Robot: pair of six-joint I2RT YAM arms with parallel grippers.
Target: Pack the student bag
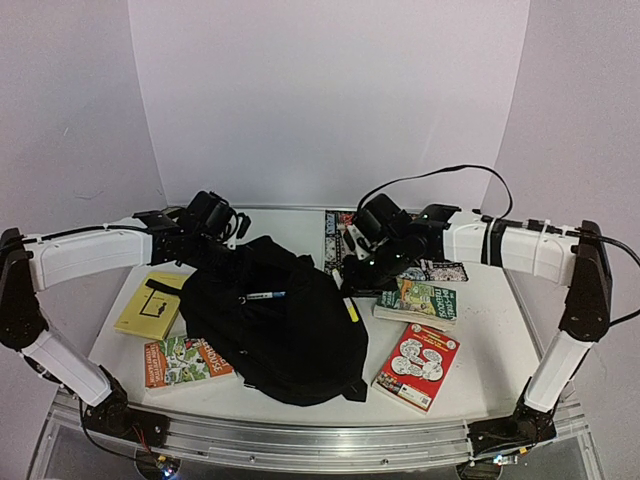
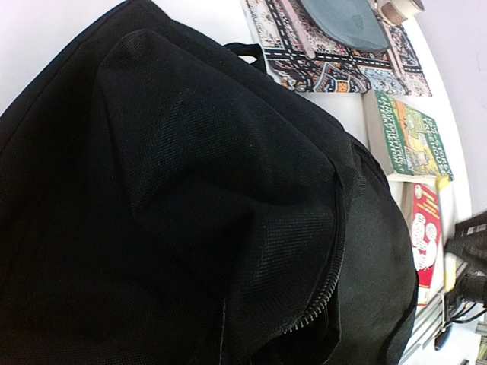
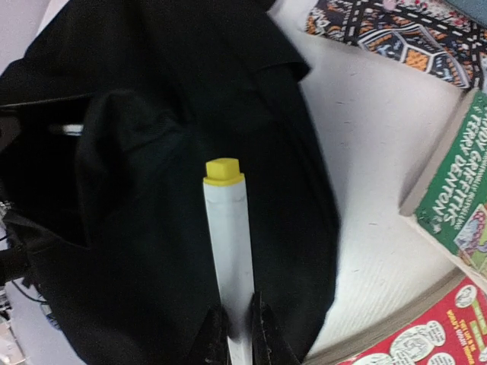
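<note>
The black student bag (image 1: 290, 350) lies on the table, its mouth toward my left arm. A white-and-blue marker (image 1: 265, 295) rests in the opening. My right gripper is shut on a white marker with a yellow end (image 3: 230, 236), held over the bag's right side. My left gripper (image 1: 232, 250) is at the bag's upper left edge, against the dark fabric. Its fingertips are hidden there, so I cannot tell whether they grip the cloth. Bag fabric and an open zipper (image 2: 323, 293) fill much of the left wrist view.
A green book (image 1: 425, 300) and a red book (image 1: 418, 365) lie right of the bag. A yellow book (image 1: 155, 310) and an orange-green book (image 1: 185, 360) lie left. Behind is a patterned mat (image 2: 327, 72) with a grey-blue plate (image 2: 350, 23).
</note>
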